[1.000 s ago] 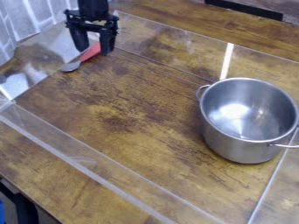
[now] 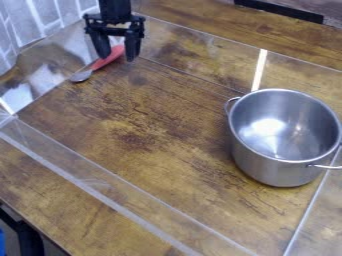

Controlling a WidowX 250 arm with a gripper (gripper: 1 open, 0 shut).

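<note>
My black gripper (image 2: 114, 42) is at the top left, over a spoon (image 2: 102, 64) with a red handle and a grey head, which lies diagonally on the wooden surface. The fingers point down beside the handle; whether they are open or touching it is too small to tell.
A large steel pot (image 2: 282, 134) with side handles stands on the right. The middle and lower part of the wooden table (image 2: 134, 150) is clear. Clear strips run across the surface, and a grey, shiny area borders the left edge.
The gripper has shifted slightly to the right, and stays over the spoon. The pot has not moved.
</note>
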